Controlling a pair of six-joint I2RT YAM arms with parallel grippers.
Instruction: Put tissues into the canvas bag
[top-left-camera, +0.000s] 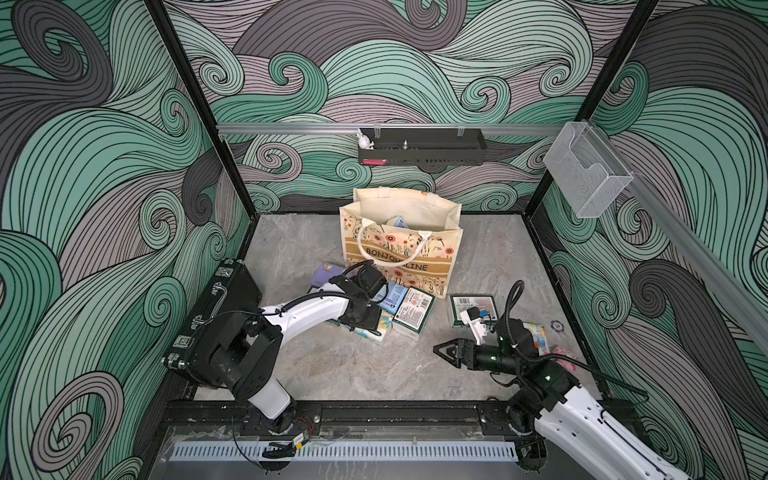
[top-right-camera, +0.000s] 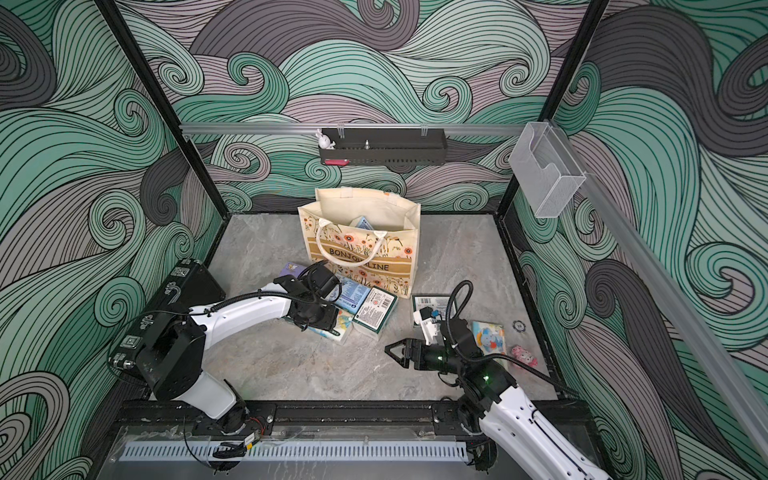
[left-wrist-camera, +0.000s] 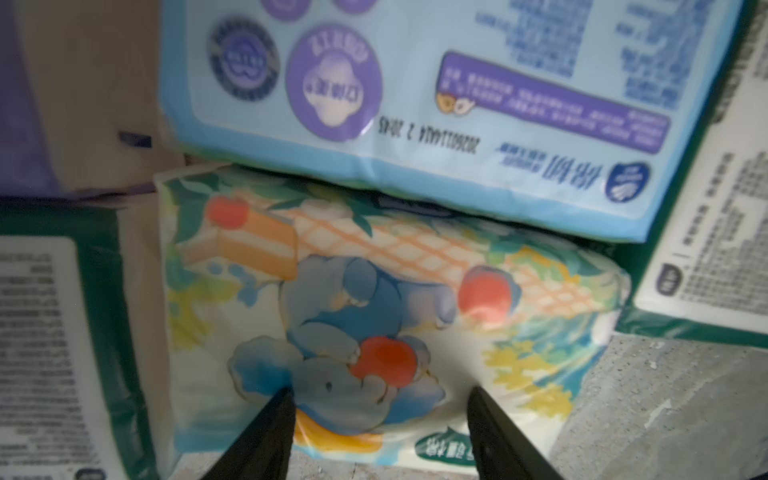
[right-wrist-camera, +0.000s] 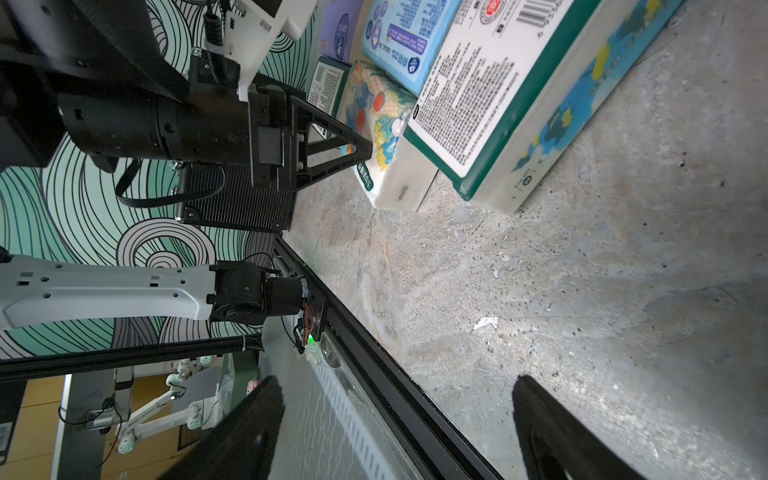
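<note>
The canvas bag (top-left-camera: 400, 240) stands upright at the back, a blue pack showing inside. In front lie several tissue packs: blue (left-wrist-camera: 432, 104), purple (top-right-camera: 292, 269), and green-edged ones (right-wrist-camera: 504, 80). My left gripper hangs just over a floral elephant pack (left-wrist-camera: 376, 312), its fingertips apart near the pack's near edge; whether they touch it I cannot tell. My right gripper stands open over bare table, right of and nearer than the pile, with nothing between its fingers.
More packs (top-right-camera: 488, 336) and a small pink item (top-right-camera: 524, 356) lie at the right. A black case (top-left-camera: 212, 312) stands along the left edge. The front centre of the table is bare.
</note>
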